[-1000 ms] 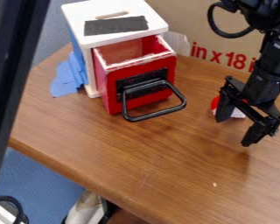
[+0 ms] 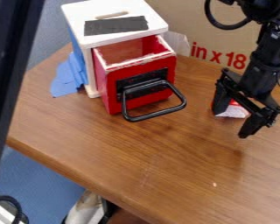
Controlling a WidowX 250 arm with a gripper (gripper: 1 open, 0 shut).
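The black gripper (image 2: 229,115) hangs at the right of the table, its two fingers spread apart in an open stance. A red and white object (image 2: 231,110) lies behind and between the fingers, partly hidden; whether it is touched cannot be told. To the left stands a small cabinet with a white top (image 2: 98,16) and a red drawer (image 2: 108,66) pulled out toward the front, with a black loop handle.
A blue cloth (image 2: 66,79) lies left of the cabinet. A cardboard box (image 2: 206,39) stands behind. The front and left of the wooden table (image 2: 143,166) are otherwise clear. A dark post crosses the left edge.
The gripper has shifted slightly left and up toward the red and white object. The cabinet and drawer look unchanged.
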